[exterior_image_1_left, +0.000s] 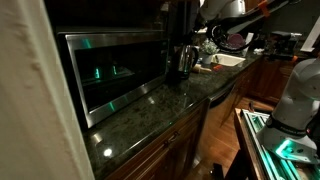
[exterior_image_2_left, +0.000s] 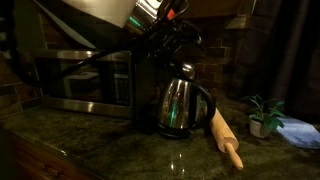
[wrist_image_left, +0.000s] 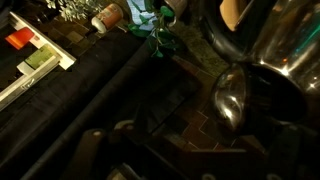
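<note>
A shiny metal kettle (exterior_image_2_left: 180, 105) with a black handle stands upright on the dark counter, to the right of the microwave. Exterior view 1 has the same kettle (exterior_image_1_left: 184, 60) at the far end of the counter. In exterior view 2 my gripper (exterior_image_2_left: 180, 38) is over the top of the kettle. Seen from the wrist, the kettle's metal body (wrist_image_left: 290, 45) fills the upper right. Dark fingers of my open gripper lie along the bottom edge, hard to make out, with no held object visible. Whether they touch the kettle, I cannot tell.
A wooden rolling pin (exterior_image_2_left: 225, 138) lies right of the kettle, with a small potted plant (exterior_image_2_left: 264, 117) and a bluish cloth (exterior_image_2_left: 298, 132) beyond. The microwave (exterior_image_2_left: 85, 85) stands to the left. Bare counter (exterior_image_1_left: 125, 130) stretches in front of it.
</note>
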